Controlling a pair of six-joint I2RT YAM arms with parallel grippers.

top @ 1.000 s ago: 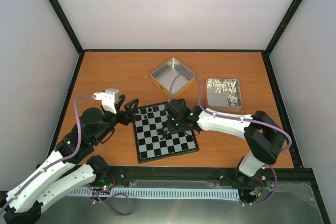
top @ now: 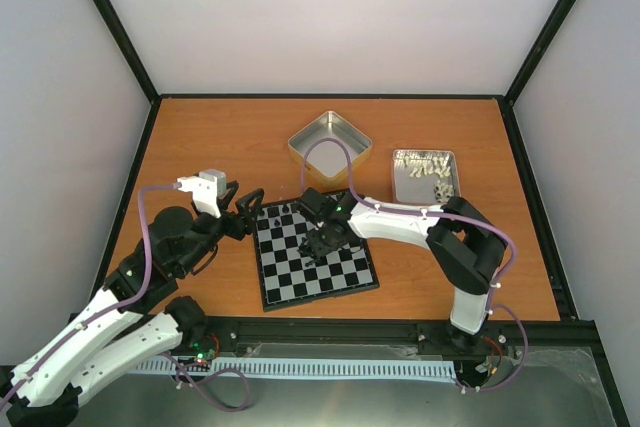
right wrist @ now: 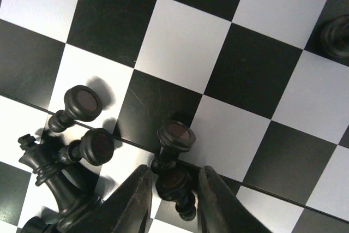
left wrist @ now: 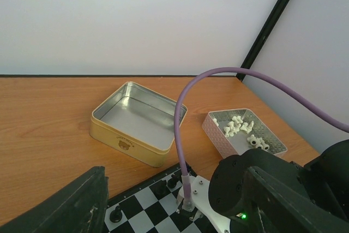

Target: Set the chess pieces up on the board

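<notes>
The chessboard (top: 295, 282) lies mid-table under my right arm. In the right wrist view, my right gripper is part open, its fingers either side of a black piece (right wrist: 174, 185); contact is unclear. Just beyond lies another piece (right wrist: 174, 137); to the left lie two small pieces (right wrist: 82, 102) and a larger crowned piece (right wrist: 46, 167). A single piece (right wrist: 335, 36) sits at upper right. My left gripper (top: 250, 207) hangs open beside the board's left edge, nothing between its fingers. A few pieces (left wrist: 115, 214) stand along the board's back left.
A metal tin (left wrist: 125, 140) stands behind the board. A tray (top: 410, 187) of white pieces is at the right, behind my right arm. The table left of the tin is clear.
My right arm has shifted left over the board, its gripper coming over the cluster of black pieces. The left arm has not visibly moved.
</notes>
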